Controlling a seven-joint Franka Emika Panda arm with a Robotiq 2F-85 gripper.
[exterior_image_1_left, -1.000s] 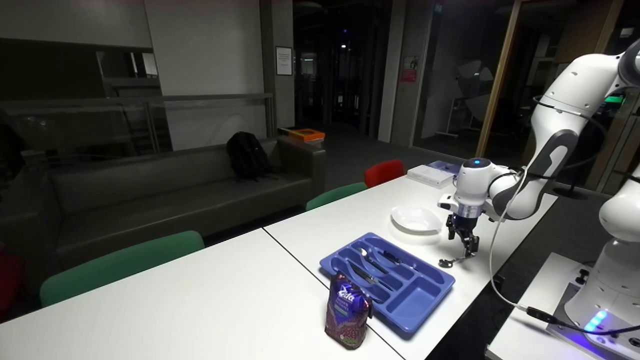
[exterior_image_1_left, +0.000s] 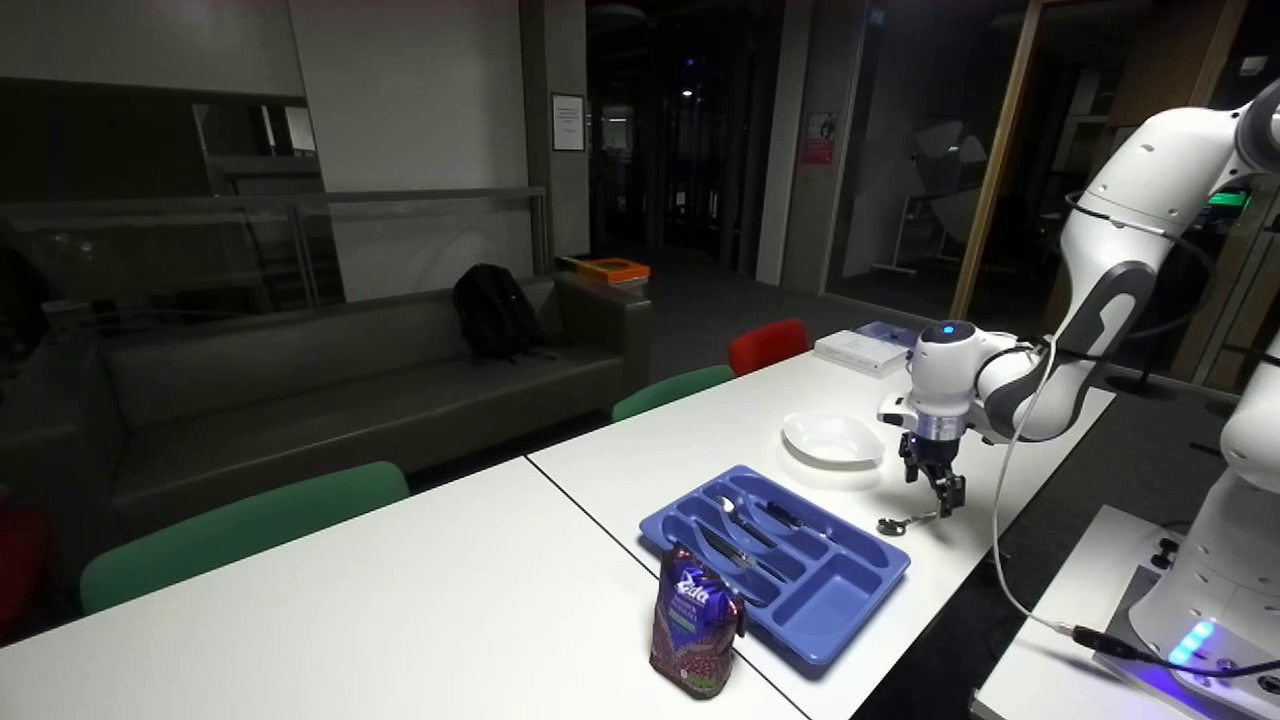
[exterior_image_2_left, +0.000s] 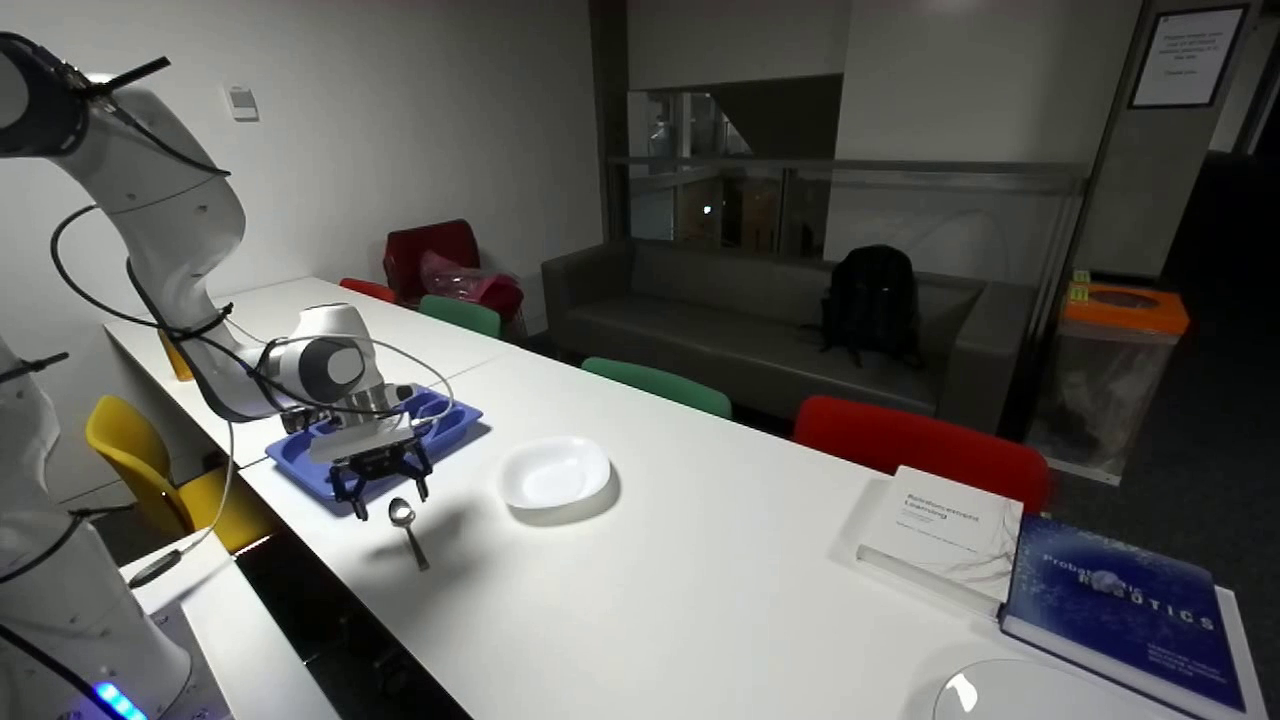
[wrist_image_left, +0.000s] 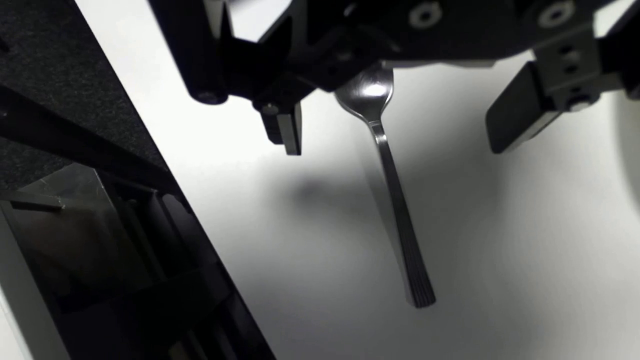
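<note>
A metal spoon (wrist_image_left: 397, 192) lies flat on the white table, its bowl partly hidden under my gripper in the wrist view. The gripper is open, one finger on either side of the spoon's line and nothing between them. From the second exterior view, the spoon (exterior_image_2_left: 409, 530) rests just beside and below my gripper (exterior_image_2_left: 391, 504), which hovers over the table. The blue cutlery tray (exterior_image_1_left: 866, 610) holds several pieces of cutlery. A white bowl (exterior_image_2_left: 555, 473) stands on the table, apart from the gripper.
A dark coffee bag (exterior_image_1_left: 696, 626) stands against the tray's near side. Two books (exterior_image_2_left: 943, 535) and a clear round plate (exterior_image_2_left: 1044, 694) lie at the table's far end. The table edge runs close to the spoon. Between bowl and books the surface is clear.
My gripper has shifted slightly to the right and a touch lower in the first exterior view. The spoon, tray and bowl have stayed where they were.
</note>
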